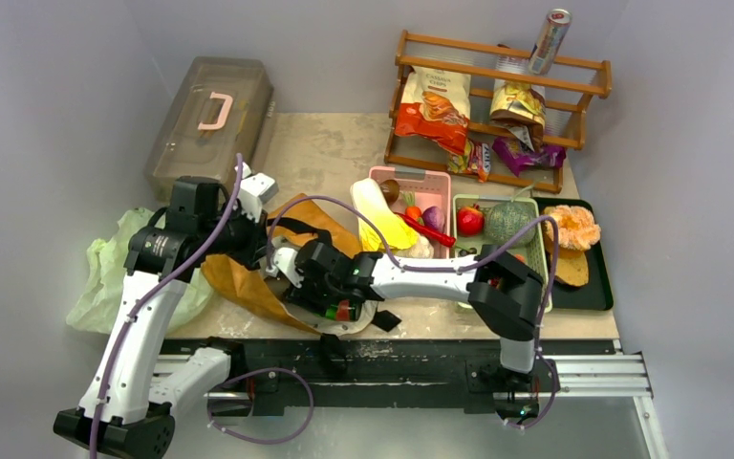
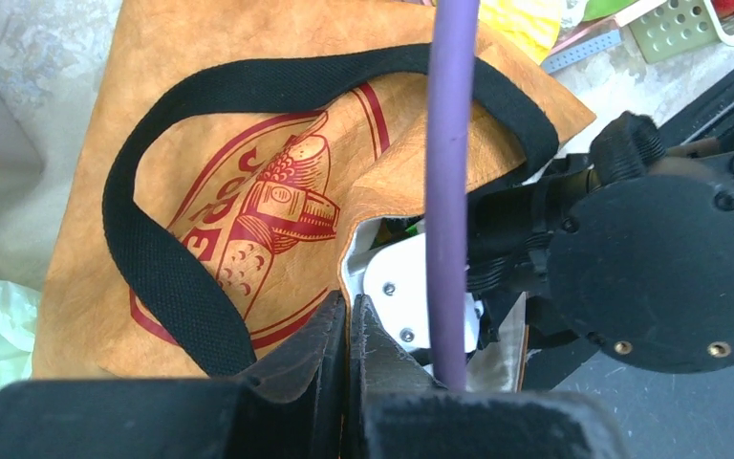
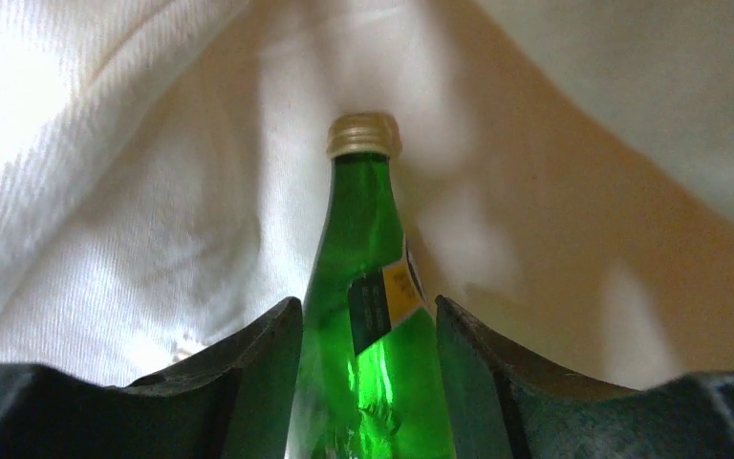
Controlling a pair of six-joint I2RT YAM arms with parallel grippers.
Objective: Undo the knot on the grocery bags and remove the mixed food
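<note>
The orange grocery bag [image 1: 241, 279] lies on the counter with its black strap [image 2: 172, 105]. My left gripper is shut at the bag's opening, its tips pinching the rim [image 2: 344, 258]. My right gripper is inside the bag; in the right wrist view its fingers are part open either side of a green glass bottle [image 3: 363, 239] with a gold cap, contact unclear. In the top view the bottle's lower part shows under the right arm, and both gripper tips are largely hidden.
A pale green plastic bag [image 1: 105, 287] lies left. Produce baskets [image 1: 411, 177], a dark food tray [image 1: 593, 296] and a snack rack [image 1: 583, 86] stand right and behind. A lidded box [image 1: 191, 124] is at back left. A purple cable [image 2: 447, 191] hangs across the left wrist view.
</note>
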